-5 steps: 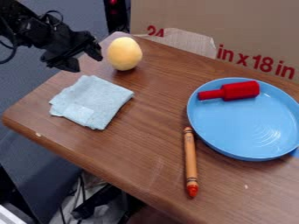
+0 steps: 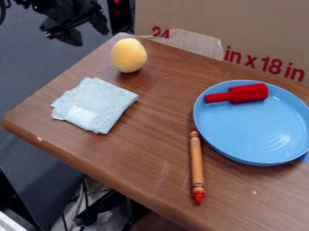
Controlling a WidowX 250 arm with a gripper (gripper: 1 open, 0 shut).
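My black gripper (image 2: 87, 32) is raised at the top left, over the table's far left edge and partly cut off by the frame; I cannot tell how its fingers stand. A yellow egg-shaped object (image 2: 129, 55) stands to its right, apart from it. A folded pale blue cloth (image 2: 96, 102) lies below, on the wooden table. On the right a blue plate (image 2: 251, 134) holds a red rolling-pin-like object (image 2: 239, 94). An orange crayon (image 2: 197, 168) lies left of the plate.
A cardboard box (image 2: 229, 32) stands along the back of the table (image 2: 145, 171). The middle of the table between cloth and plate is clear. The floor shows beyond the left edge.
My gripper has moved upward, away from the table and the yellow object. The objects on the table have not moved.
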